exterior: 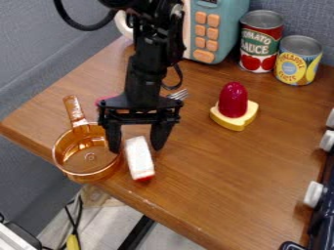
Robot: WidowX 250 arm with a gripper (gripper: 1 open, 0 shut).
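My black gripper (140, 119) points down over the table (235, 176), its fingers spread apart, just above a white block with a red end (139, 158). A translucent orange toy pan (85, 154) with a handle of the same plastic stands upright at the left table edge, left of the block. Whether anything is between the fingertips is hard to tell; the block appears to lie below them.
A red object on a yellow base (233, 109), two cans (261, 39) and a teal toy microwave (206, 24) are at the back. A fork (179, 95) lies behind the gripper. Stove knobs line the right edge.
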